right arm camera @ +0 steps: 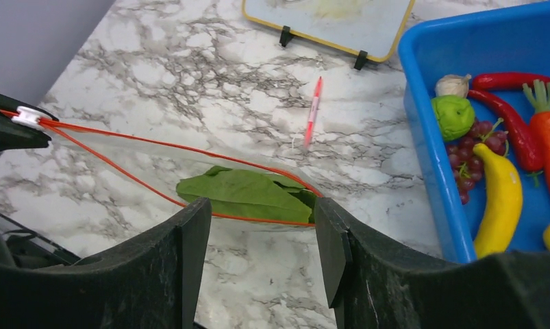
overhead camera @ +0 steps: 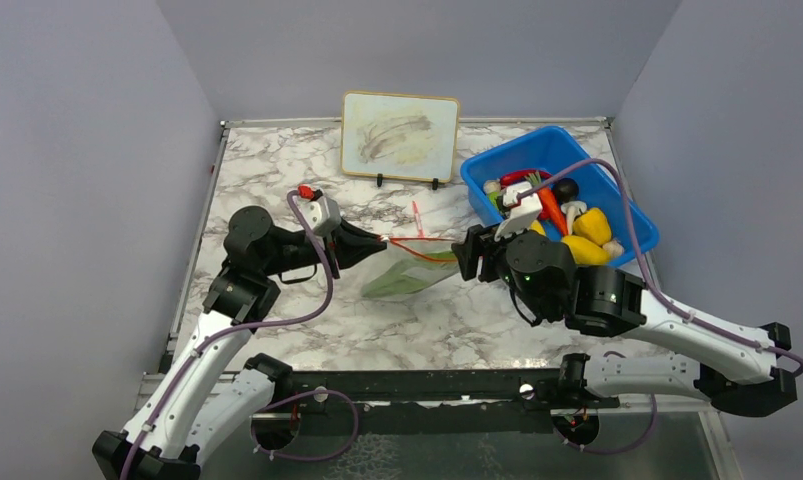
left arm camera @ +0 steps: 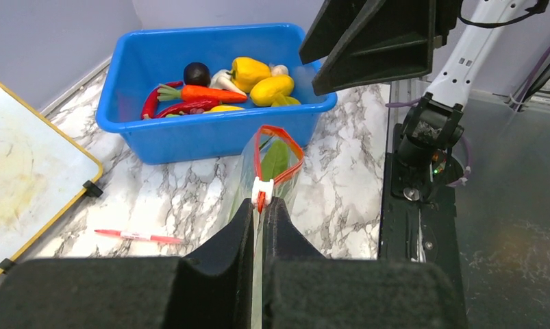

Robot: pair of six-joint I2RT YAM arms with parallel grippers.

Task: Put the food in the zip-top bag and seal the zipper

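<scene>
The clear zip top bag hangs with its orange-rimmed mouth parted. My left gripper is shut on the white slider at the mouth's left end. A green leafy piece lies inside the bag. My right gripper is open at the mouth's right end. In the right wrist view the rim runs across beyond the gap and ends near the right finger; whether they touch, I cannot tell.
A blue bin of toy food stands at the back right, with a carrot and a banana among its contents. A red-and-white pen lies on the marble table behind the bag. The whiteboard stands at the back.
</scene>
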